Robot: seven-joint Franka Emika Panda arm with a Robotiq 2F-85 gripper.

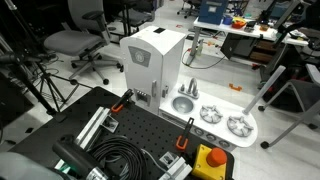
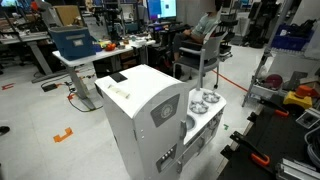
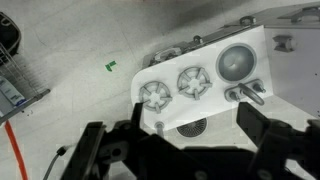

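Observation:
In the wrist view my gripper stands open, its two dark fingers wide apart with nothing between them. Beyond them lies a white toy kitchen counter (image 3: pixel 215 105) with two grey burners (image 3: pixel 156 96) and a round metal sink (image 3: pixel 236 63). A small faucet (image 3: pixel 246 93) stands beside the sink. From the first exterior view, a tall white cabinet (image 1: pixel 153 62) is at the counter's left end. The second exterior view shows this cabinet (image 2: pixel 145 125) close up, partly blocking the counter (image 2: pixel 206 118).
A black perforated table (image 1: pixel 135 130) holds a coil of black cable (image 1: pixel 118 158) and a yellow box with a red button (image 1: pixel 216 158). Office chairs (image 1: pixel 80 38) and a blue bin (image 1: pixel 212 12) stand farther back. Pale floor surrounds the counter.

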